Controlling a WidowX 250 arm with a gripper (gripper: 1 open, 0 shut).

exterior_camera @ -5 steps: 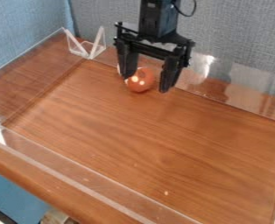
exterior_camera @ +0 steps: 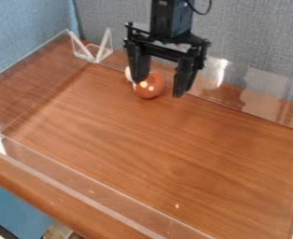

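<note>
My black gripper (exterior_camera: pixel 160 82) hangs from the top centre over the back of the wooden board, its two fingers apart and open. An orange round object (exterior_camera: pixel 148 88) with light spots sits between and behind the fingers, near the back. A small pale piece (exterior_camera: pixel 129 73) shows just left of it, partly hidden by the left finger. I cannot tell whether either finger touches the orange object.
The wooden board (exterior_camera: pixel 161 159) is clear across the middle and front, bordered by transparent walls. A clear plastic V-shaped piece (exterior_camera: pixel 93 47) stands at the back left corner. Grey padded panels rise behind.
My gripper has shifted very slightly to the right over the last second. The orange object looks unmoved.
</note>
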